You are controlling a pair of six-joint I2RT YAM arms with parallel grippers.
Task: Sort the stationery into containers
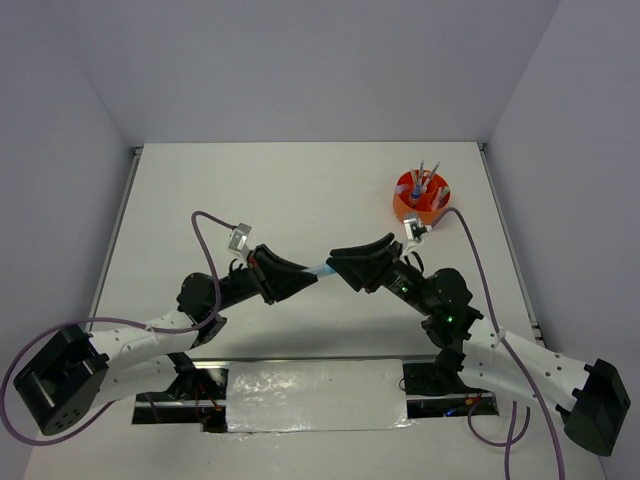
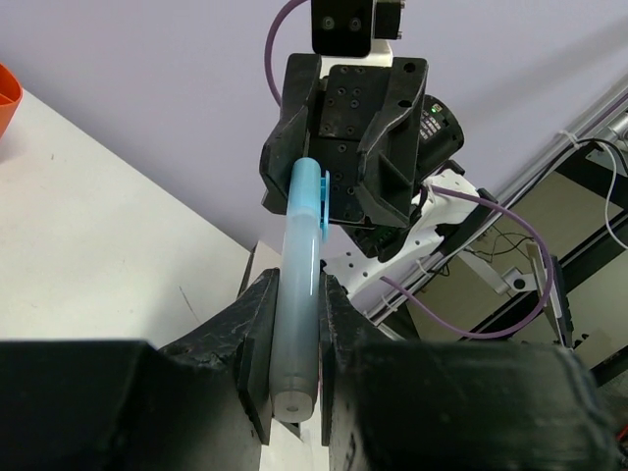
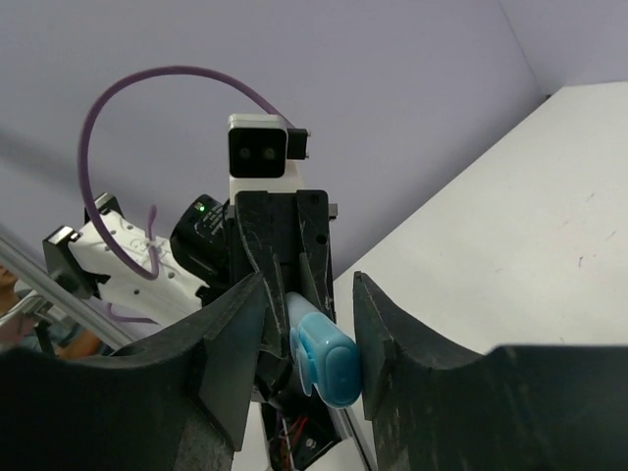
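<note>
A light-blue, translucent marker (image 1: 322, 270) with a clip is held level between my two grippers. My left gripper is shut on its pale barrel. My right gripper has its fingers round the capped end; they have narrowed, but whether they grip it is unclear. In the top view both grippers meet near the middle of the table, with the right one (image 1: 350, 262) covering the cap.
An orange container (image 1: 420, 210) with several pens stands at the back right of the white table. The left and back of the table are otherwise clear.
</note>
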